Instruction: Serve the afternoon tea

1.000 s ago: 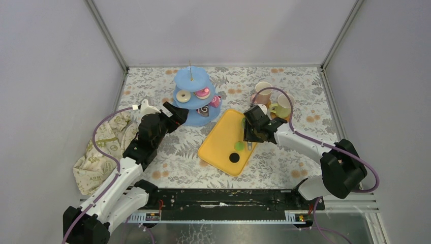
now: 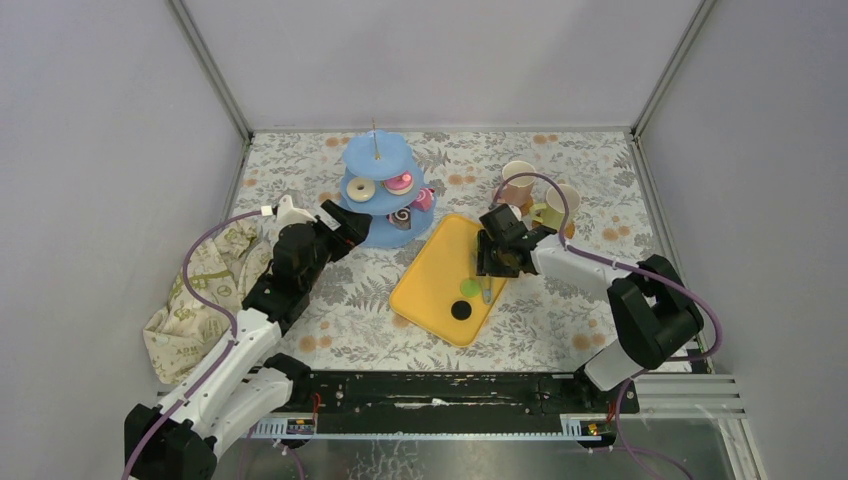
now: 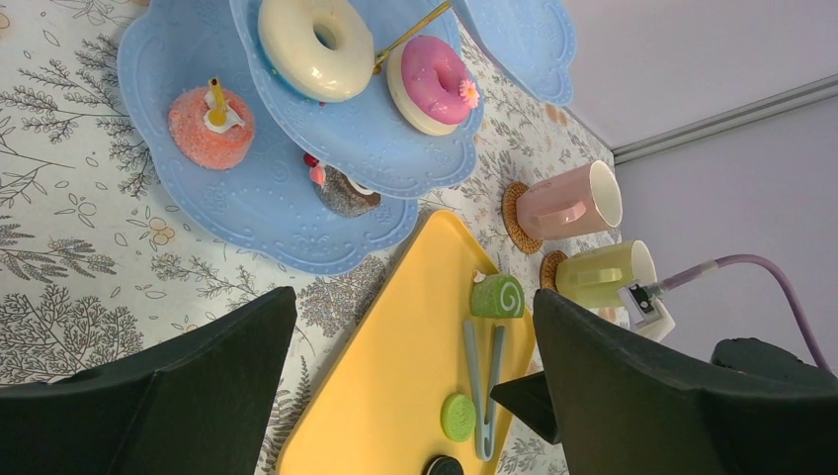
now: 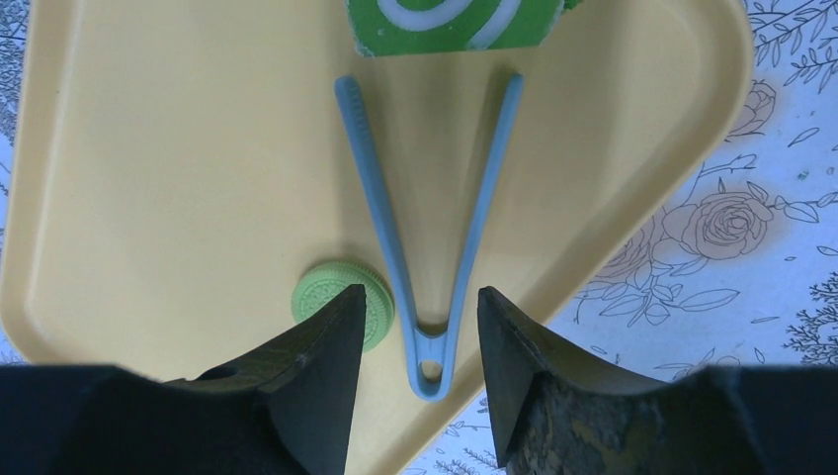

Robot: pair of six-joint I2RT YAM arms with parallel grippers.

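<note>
A blue three-tier stand point(image 2: 385, 225) holds donuts and cakes. Right of it lies a yellow tray point(image 2: 430, 285) with blue tongs point(image 4: 380, 198), a green swirl cake point(image 4: 445, 25), a green disc point(image 4: 326, 297) and a black disc point(image 2: 461, 310). My left gripper point(image 2: 350, 225) is open beside the stand, empty. My right gripper point(image 2: 485, 265) hangs open over the tray, above the tongs' joined end in the right wrist view, nothing between its fingers.
A pink cup point(image 3: 563, 208) and a green cup point(image 3: 598, 277) stand on coasters at the back right. A bunched patterned cloth point(image 2: 195, 300) lies at the left. Table space is clear in front of the stand.
My right arm's elbow has moved leftward and its gripper has shifted slightly over the tray. The left arm has not moved.
</note>
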